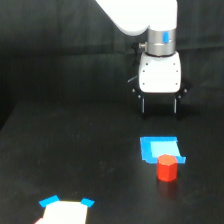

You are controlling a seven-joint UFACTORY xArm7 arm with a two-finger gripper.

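Note:
A red block (167,168) with a hexagonal-looking top stands on the dark table, right of centre in the camera view. It overlaps the front edge of a pale square (162,149) bordered with blue; whether it touches that square I cannot tell. Beyond both, my gripper (159,105) hangs with its two thin fingers pointing down and spread wide apart. Nothing shows between the fingers.
At the bottom left lies a second pale patch (66,212) with blue tape (87,202) at its corners, cut off by the frame. The dark table (70,145) is otherwise bare on the left and in the middle. Dark cloth (60,50) hangs behind.

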